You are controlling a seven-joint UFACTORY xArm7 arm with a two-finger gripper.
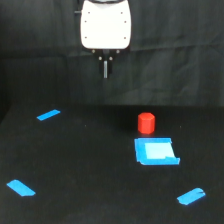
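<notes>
A small red block (146,123) rests on the dark table, right of the middle. Just in front of it lies a white patch (158,151) bordered with blue tape (144,159). High above the table, near the top of the view, hangs my gripper (105,70) under a white arm body (106,25). Its thin dark fingers are small here and look close together; whether they are open or shut is unclear. The block and the patch are well below and to the right of it.
Strips of blue tape lie at the back left (48,115), front left (20,188) and front right (191,196). A dark curtain (170,60) hangs behind. The left and middle of the table are bare.
</notes>
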